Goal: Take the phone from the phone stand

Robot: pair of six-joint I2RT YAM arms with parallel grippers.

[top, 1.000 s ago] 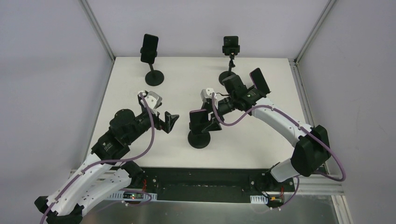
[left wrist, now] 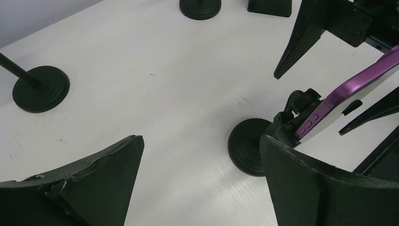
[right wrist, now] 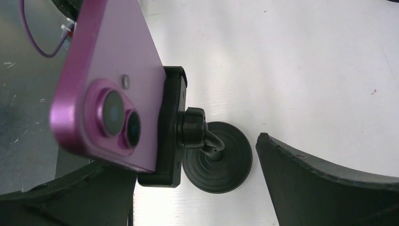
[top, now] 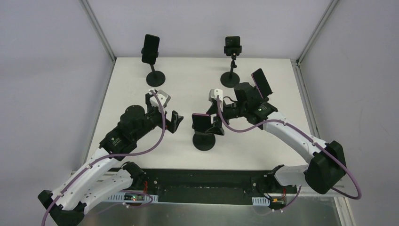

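A pink phone (top: 201, 121) (left wrist: 346, 89) (right wrist: 124, 56) sits in a black stand (top: 203, 143) (left wrist: 247, 146) (right wrist: 216, 174) near the table's front middle. My right gripper (top: 215, 117) is open around the phone's right part; in the right wrist view the phone, camera side visible, reaches between the fingers, with the stand's clamp behind it. My left gripper (top: 171, 120) is open just left of this phone, with nothing between its fingers; in the left wrist view the phone and stand lie beyond its fingers.
More phones on stands stand at the back left (top: 150, 49), back right (top: 232, 44) and right (top: 261, 82), the last partly behind my right arm. The white table (top: 122, 80) is clear at left and between the stands.
Both arms have shifted slightly, the left gripper rightward and up in the top view, the right arm toward lower right. The front phone and stand have moved slightly right.
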